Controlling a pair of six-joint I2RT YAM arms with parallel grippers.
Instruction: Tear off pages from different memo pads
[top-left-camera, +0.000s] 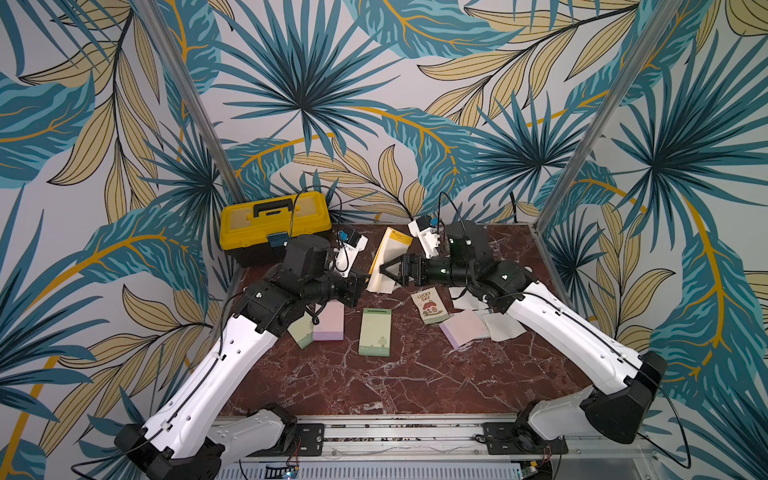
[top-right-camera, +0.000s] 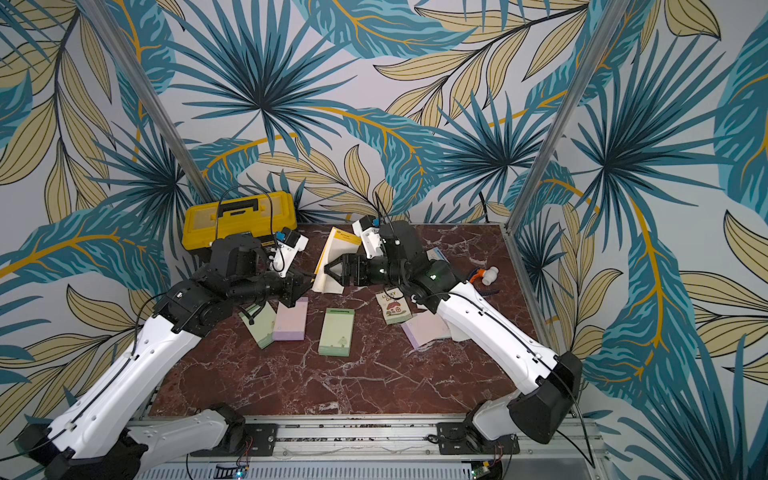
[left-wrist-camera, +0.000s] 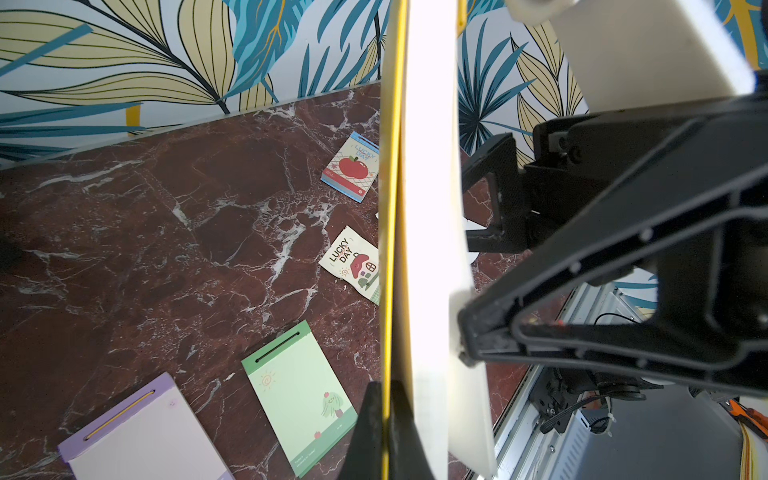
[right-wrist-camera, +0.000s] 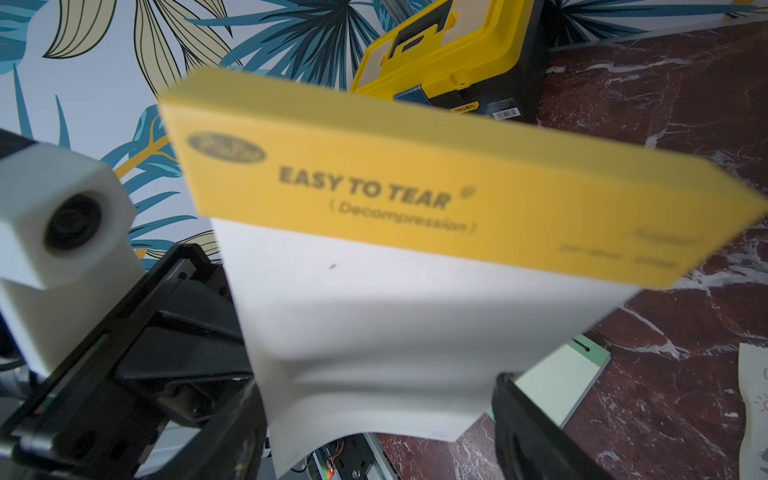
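A memo pad with a yellow header (right-wrist-camera: 400, 180) and white pages (right-wrist-camera: 400, 320) is held up between the two arms. My left gripper is shut on the thin cardboard back of this pad, which appears almost edge-on in the left wrist view. Opposite it, my right gripper is open. Its fingers stand far apart on either side of the lower, curled end of the white pages, without pinching them. From the top left view, the pad (top-left-camera: 388, 256) is tilted, header toward the back wall.
On the table lie a green pad (top-left-camera: 375, 332), a lilac-edged pad (top-left-camera: 329, 321), a LUCKY DAY sheet (top-left-camera: 429, 305) and a pink pad (top-left-camera: 463, 329) beside loose sheets (top-left-camera: 504, 326). A yellow toolbox (top-left-camera: 274, 220) stands back left. The front of the table is clear.
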